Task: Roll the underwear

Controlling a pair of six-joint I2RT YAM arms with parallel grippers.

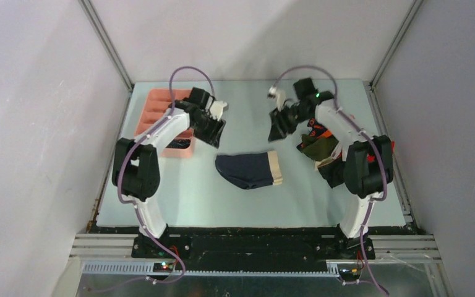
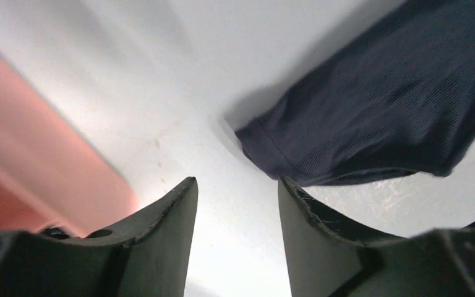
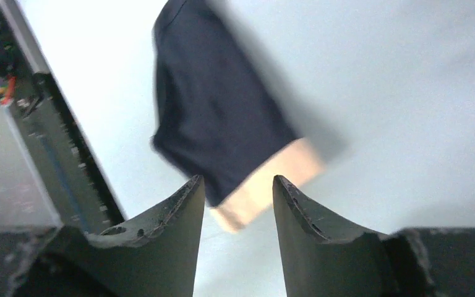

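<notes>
The dark navy underwear (image 1: 244, 169) lies folded flat on the table, its beige waistband (image 1: 275, 167) on the right side. In the left wrist view, a corner of the underwear (image 2: 371, 117) reaches near the tip of the right-hand finger. My left gripper (image 1: 213, 146) hovers above and left of the cloth, its fingers part open and empty. Behind the waistband and above the table, my right gripper (image 1: 273, 137) is likewise open, with nothing between its fingers. The right wrist view shows the waistband (image 3: 272, 179) beyond the fingertips, blurred.
A pink divided box (image 1: 154, 111) stands at the back left, under the left arm, with dark items in one compartment. Several crumpled garments (image 1: 321, 148) lie on the right, partly hidden by the right arm. The table's front and middle back are clear.
</notes>
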